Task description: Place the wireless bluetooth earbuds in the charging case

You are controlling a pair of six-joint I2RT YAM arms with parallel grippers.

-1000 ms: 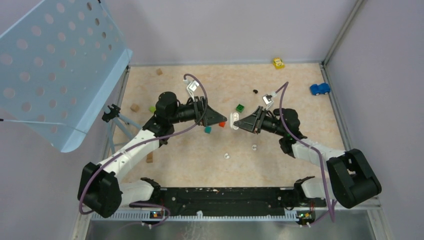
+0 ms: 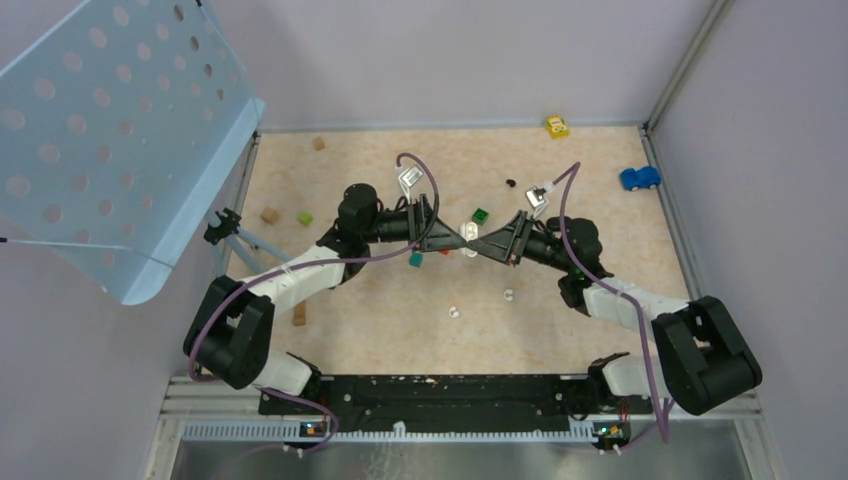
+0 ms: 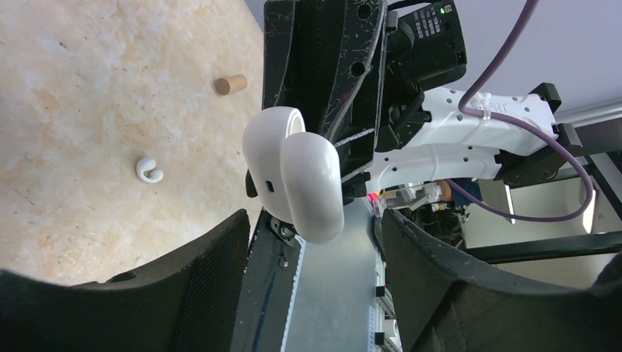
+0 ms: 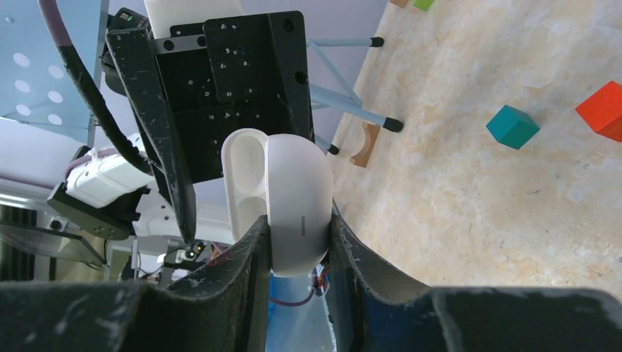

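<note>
The white charging case (image 2: 470,232) is held up over the middle of the table, with its two halves spread apart. My right gripper is shut on one end of it. In the right wrist view the inner side of one half shows two hollows with nothing seen in them. My left gripper is open and comes in from the left, its fingertips (image 3: 238,229) on either side of the case (image 3: 314,187); contact cannot be told. One white earbud (image 2: 454,312) lies on the table in front of the grippers, another (image 2: 509,294) to its right.
Around the case on the table are a teal cube (image 4: 513,127), a red cube (image 4: 603,111) and a green block (image 2: 480,215). A yellow toy (image 2: 557,126) and a blue toy car (image 2: 640,178) lie far right. The table's front is mostly clear.
My left gripper has moved right, up to the case, and now covers most of the red cube in the top view. The right gripper and the case have stayed nearly still.
</note>
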